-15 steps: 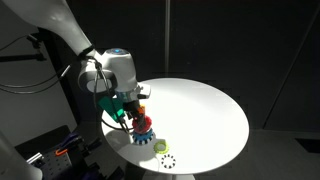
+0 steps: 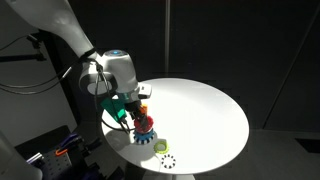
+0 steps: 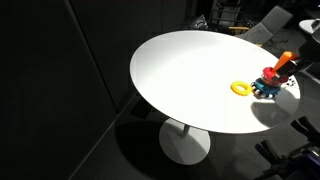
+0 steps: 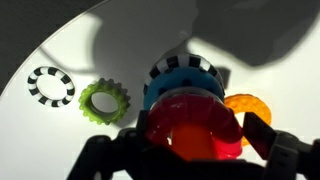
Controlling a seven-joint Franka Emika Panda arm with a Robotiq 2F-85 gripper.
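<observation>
A stack of toy rings stands on the white table (image 2: 205, 115): a red piece (image 4: 190, 110) on top, a blue ring (image 4: 186, 78) below it, and black-and-white stripes at its far edge in the wrist view. An orange post (image 3: 283, 61) rises from the red piece. My gripper is open directly over the stack, its fingers (image 4: 258, 134) apart on either side of the red piece. Whether they touch it cannot be made out. In exterior view 1 the arm partly covers the stack.
A green ring (image 4: 103, 101) and a black-and-white striped ring (image 4: 51, 87) lie flat to one side of the stack. On the other side lies an orange ring (image 4: 248, 108). The far part of the table (image 3: 180, 60) is bare.
My gripper has shifted slightly over the stack. The rings on the table look unmoved.
</observation>
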